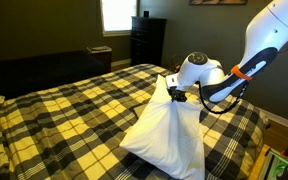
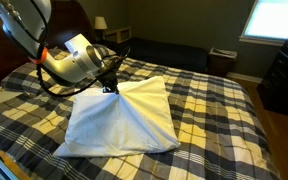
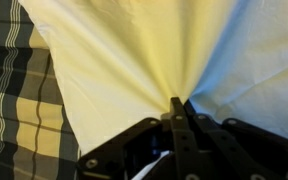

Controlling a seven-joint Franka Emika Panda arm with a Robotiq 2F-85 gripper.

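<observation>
A white cloth [image 1: 169,138] lies spread over the plaid bedcover, with one part raised into a peak at my gripper [image 1: 177,97]. From the other side, the same cloth [image 2: 124,125] fans out below and around the gripper [image 2: 111,90]. Close up, folds of the cloth [image 3: 134,60] run together to the tips of my gripper, which is shut with the gathered fabric pinched between its fingers. The exact bite on the cloth is hidden by the dark fingertips.
The plaid bedcover [image 1: 64,125] is bare to the left of the cloth in the first exterior view. A dark dresser [image 1: 147,40] stands far back, and a lamp [image 2: 101,24] is in the second exterior view. The wooden edge [image 1: 259,160] runs near the arm's base.
</observation>
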